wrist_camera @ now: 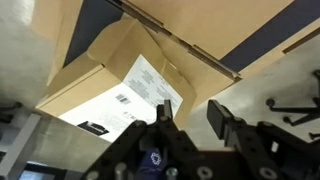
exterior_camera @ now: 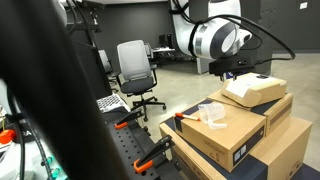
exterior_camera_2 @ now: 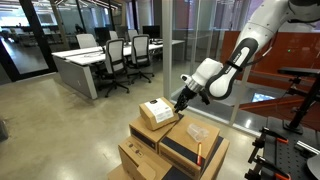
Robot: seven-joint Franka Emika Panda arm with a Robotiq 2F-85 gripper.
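My gripper stands open in the wrist view, its dark fingers apart and nothing between them. Close by, a small cardboard box (wrist_camera: pixel 82 92) carries a white printed label (wrist_camera: pixel 128 96); part of that box passes behind the fingers. Exterior view 1 has the same small box (exterior_camera: pixel 262 91) on a larger carton at the right, and the gripper (exterior_camera: pixel 224 75) hangs just to its left and above. From exterior view 2, the gripper (exterior_camera_2: pixel 181 107) appears beside the small box (exterior_camera_2: pixel 158 112), at its right. Whether the two touch is unclear.
A clear plastic container (exterior_camera: pixel 210 112) and a red-handled tool (exterior_camera: pixel 187 116) lie on a lower carton (exterior_camera: pixel 228 146). Large cartons (exterior_camera_2: pixel 145 160) fill the work area. An office chair (exterior_camera: pixel 136 68) stands behind, with open floor around it.
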